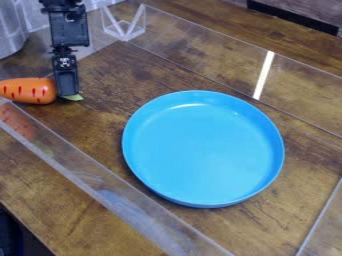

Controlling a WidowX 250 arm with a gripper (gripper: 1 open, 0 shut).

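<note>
An orange toy carrot [27,90] with dark stripes lies at the left of the wooden surface, its green top partly showing to the right. My black gripper [66,86] comes down from the top left and is low at the carrot's top end, partly overlapping it in view; the gap between its fingers is hard to make out. A round light-blue plate [203,148] sits right of centre, apart from the carrot.
Clear low panels [134,205] border the work area along the front left and sides. A white mesh piece [123,24] stands at the back left. The wood between carrot and plate is clear.
</note>
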